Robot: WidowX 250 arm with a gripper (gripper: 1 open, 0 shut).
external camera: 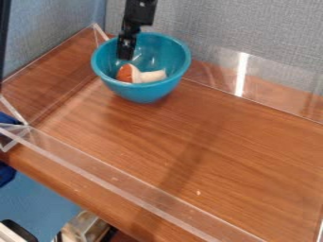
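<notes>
A teal bowl [158,87] sits at the back left of the wooden table, holding an orange-red piece [125,74] and a pale cream piece [151,77]. The dark gripper [127,53] reaches down from the top over the bowl's left back part, its tips at or just inside the rim. Whether its fingers are open or shut is hard to see.
The wooden table [221,161] is clear in front and to the right. Clear low walls edge it, with grey textured panels behind. A blue object [8,122] lies at the far left edge.
</notes>
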